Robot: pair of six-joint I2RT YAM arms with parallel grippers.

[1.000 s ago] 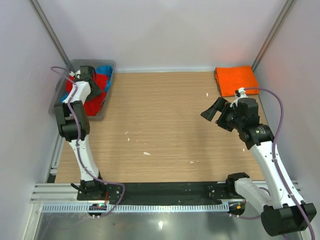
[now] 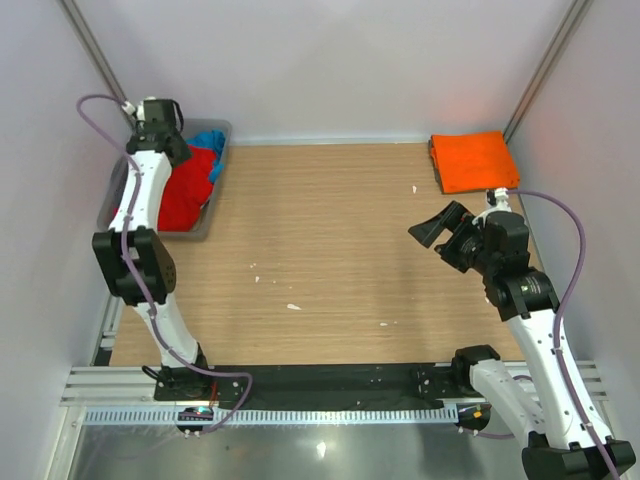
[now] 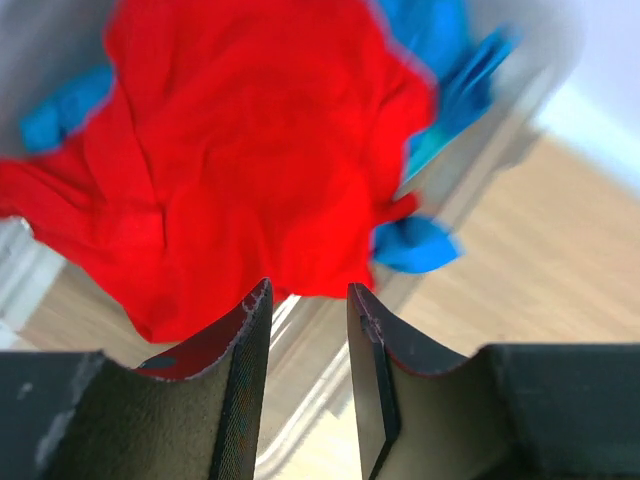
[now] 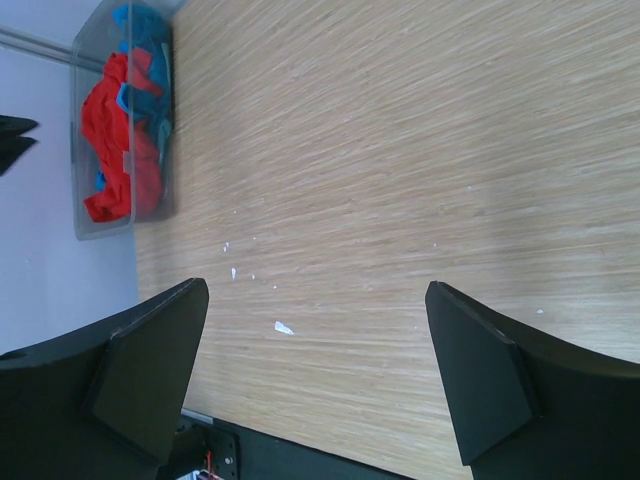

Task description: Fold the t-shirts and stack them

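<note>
A crumpled red shirt (image 2: 185,190) lies in the grey bin (image 2: 219,195) at the left, with blue cloth (image 2: 210,141) bunched beside and partly under it. Above the bin is my left gripper, its fingers parted and nothing visible between them; the red shirt (image 3: 250,180) spreads out beyond their tips. Over the right side of the table hangs my right gripper (image 2: 430,244), wide open and empty, with only bare wood showing between its fingers in its wrist view. A flat, folded orange shirt (image 2: 472,162) rests at the back right, with a dark edge showing beneath it.
The middle of the wooden table (image 2: 330,250) is clear apart from small white scraps (image 2: 293,307). Walls close in on the left, back and right. The bin's clear side wall (image 4: 132,150) rises beside the cloth.
My left gripper moved back and up over the bin, uncovering more red shirt. The right arm shifted slightly. The orange shirt has stayed put.
</note>
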